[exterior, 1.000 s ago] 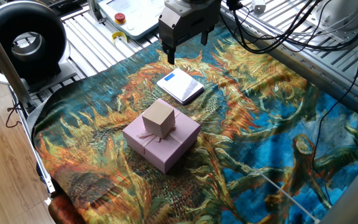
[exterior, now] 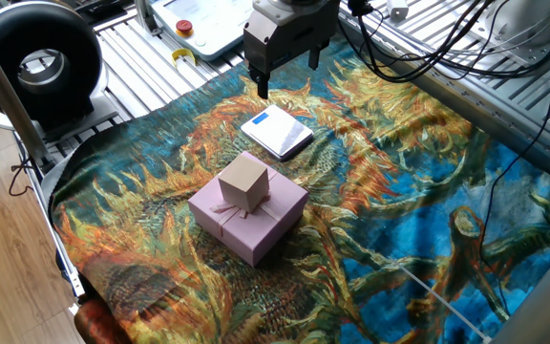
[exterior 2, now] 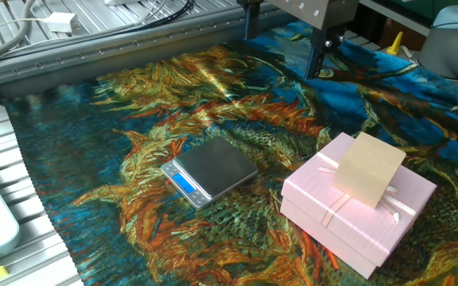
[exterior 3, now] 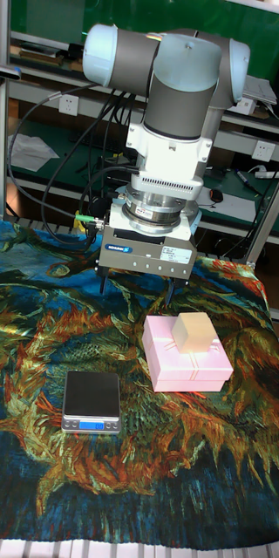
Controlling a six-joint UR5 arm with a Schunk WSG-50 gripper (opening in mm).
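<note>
A plain tan cube (exterior: 243, 182) (exterior 2: 368, 171) (exterior 3: 195, 332) rests on the lid of a pink gift box (exterior: 232, 235) (exterior 2: 324, 226) (exterior 3: 171, 375), over its ribbon bow. Beside the box, a small digital scale (exterior: 283, 132) (exterior 2: 217, 168) (exterior 3: 91, 395) lies flat with its blue display lit and a bare weighing plate. My gripper (exterior 2: 283, 49) (exterior 3: 136, 290) hangs above the cloth, apart from box and scale. Its dark fingers (exterior 3: 168, 295) point down, spread wide, with nothing visible between them.
A patterned cloth (exterior: 132, 258) covers the table, with much clear room around the box and scale. A teach pendant with a red stop button (exterior: 184, 27) lies past the cloth's edge. Black cables (exterior: 399, 67) loop beside the arm.
</note>
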